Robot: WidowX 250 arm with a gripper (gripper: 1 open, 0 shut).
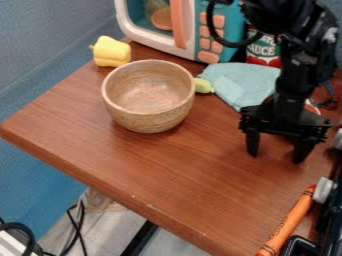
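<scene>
My black gripper (275,148) is at the right of the wooden table, open, with its fingers pointing down above the tabletop and nothing seen between them. A woven bowl (147,100) stands left of centre, empty. A yellow pepper-like object (110,52) lies behind it at the back left. A small pale green item (203,86) sits just right of the bowl, beside a light blue cloth (237,82).
A toy microwave (174,20) stands at the back, near a red can (263,52) partly hidden by my arm. An orange crayon-shaped object (287,225) lies at the right front edge. The table's front left (120,170) is clear.
</scene>
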